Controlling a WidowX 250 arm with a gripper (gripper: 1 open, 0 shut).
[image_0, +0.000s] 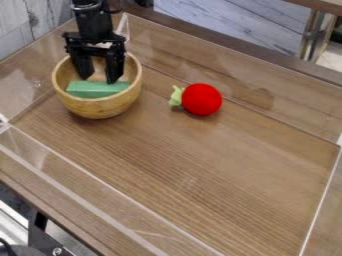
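A wooden bowl (130, 101) sits at the upper left of the table, holding a pale green block (98, 90). The black robot gripper (95, 70) reaches down into the bowl from behind, its fingers over the block at the rear half. The gripper is part open. A red tomato-like object with a green leafy top (201, 99) lies right of the bowl.
The wooden table (214, 180) is clear in the front and right. A white wall stands at the back left, and a shelf edge (321, 8) shows at the top right.
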